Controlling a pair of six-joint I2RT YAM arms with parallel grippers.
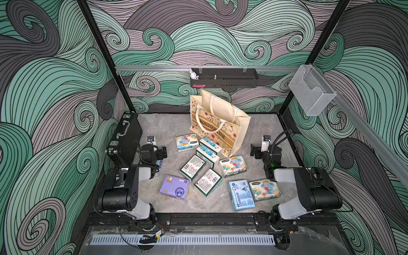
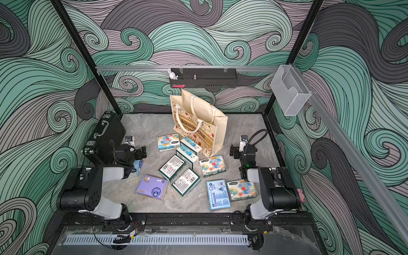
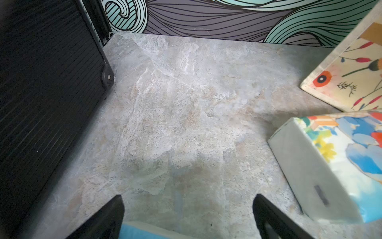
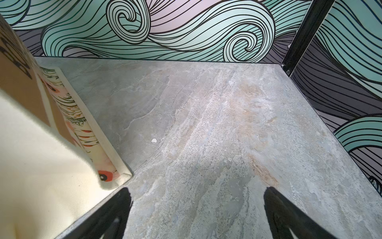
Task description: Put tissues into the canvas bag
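Observation:
A canvas bag [image 1: 218, 131] stands open at the back centre of the table. Several tissue packs lie before it, some of them floral. Green-edged packs [image 1: 207, 182], a purple pack [image 1: 174, 187] and a light blue pack [image 1: 241, 194] are among them. My left gripper is open above a pale blue pack [image 3: 147, 233] at the left, with a floral pack [image 3: 326, 167] to its right. My right gripper stands open beside the bag's right side, nothing between its fingers.
A black case [image 1: 123, 138] stands along the left wall. A mesh holder [image 1: 310, 89] and a dark tray [image 1: 223, 78] hang on rails. Bare table lies behind the left gripper and at the back right.

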